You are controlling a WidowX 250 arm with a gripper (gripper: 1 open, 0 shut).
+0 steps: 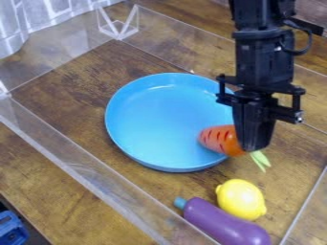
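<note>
My black gripper points down over the right side of a blue plate, its tips just above an orange carrot with green leaves. The carrot lies at the plate's right edge, its leaves reaching onto the wood. The lower fingers look close together; whether they touch the carrot is hard to tell, as they overlap it in this view. A yellow lemon and a purple eggplant lie in front of the plate.
Wooden tabletop is clear at the left of the plate. Clear plastic walls run along the left and front. A blue object shows at the lower left corner.
</note>
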